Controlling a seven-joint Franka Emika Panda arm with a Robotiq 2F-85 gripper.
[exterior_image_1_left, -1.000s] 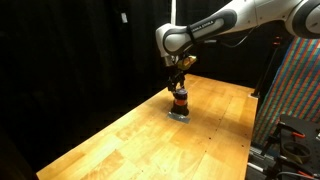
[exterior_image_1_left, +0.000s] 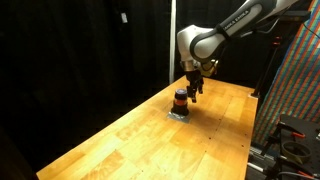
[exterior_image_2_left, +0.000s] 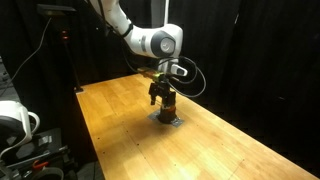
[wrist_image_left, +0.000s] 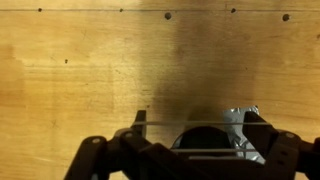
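A dark upright object (exterior_image_1_left: 180, 101) with a reddish-orange band stands on a small silvery sheet (exterior_image_1_left: 178, 117) on the wooden table. My gripper (exterior_image_1_left: 195, 93) hangs low over the table, to the right of this object in exterior view 1. In exterior view 2 the gripper (exterior_image_2_left: 160, 97) appears just above the dark object (exterior_image_2_left: 168, 113). From the wrist, the two black fingers (wrist_image_left: 139, 123) are wide apart, with thin pale lines running across between them. Below these lines part of a round dark shape (wrist_image_left: 203, 139) shows, with crumpled silver material (wrist_image_left: 241, 115) beside it.
The wooden table (exterior_image_1_left: 110, 147) is bare toward the left and front in exterior view 1. Black curtains hang behind it. A loose cable (exterior_image_2_left: 202, 82) loops out from the arm. Dark equipment (exterior_image_1_left: 293, 140) stands off the table's right side.
My gripper was above and behind the dark object. It has moved right and lower, ending beside it. The object and its silvery sheet look unmoved.
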